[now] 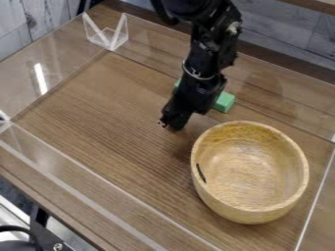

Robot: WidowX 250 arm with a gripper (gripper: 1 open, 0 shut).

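My black arm reaches down from the top of the camera view to the middle of the wooden table, where the gripper (175, 118) is low over the surface, its tips dark and shut as far as shows. A green block (222, 101) lies just right of the gripper, partly behind the arm. The gripper's fingertips are small and blurred, and nothing clearly shows between them.
A large round tan bowl (249, 201) stands at the front right, close below the gripper. A clear V-shaped stand (108, 34) is at the back left. The left and centre of the table are clear.
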